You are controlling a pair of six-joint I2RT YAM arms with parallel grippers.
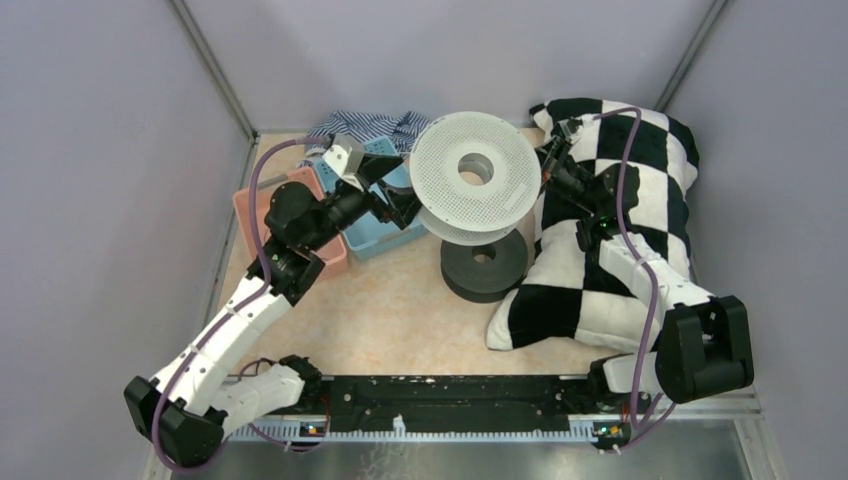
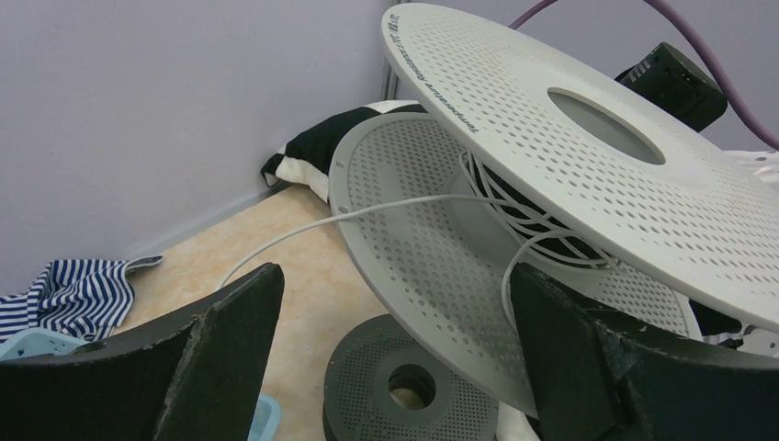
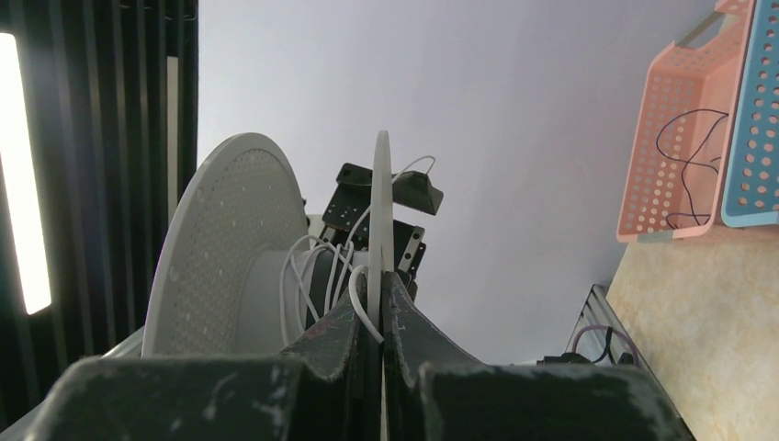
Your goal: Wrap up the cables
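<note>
A large white perforated spool (image 1: pixel 437 180) is held up over the middle of the table, with white cable (image 2: pixel 404 203) looped loosely around its core. My right gripper is shut on the rim of one spool flange. To the left of the spool, my left gripper (image 1: pixel 396 184) stands open, its fingers (image 2: pixel 234 340) spread wide. One length of the cable runs from the core across the lower flange and passes behind a left finger. Another stretch of it curves down behind the other finger; where it ends is hidden.
A dark grey round spool (image 1: pixel 460 275) lies on the table below the white one. Blue (image 1: pixel 385 240) and pink (image 1: pixel 335 258) baskets and a striped cloth (image 1: pixel 365 124) are at the left. A checkered cushion (image 1: pixel 560 310) fills the right. The front-left table is clear.
</note>
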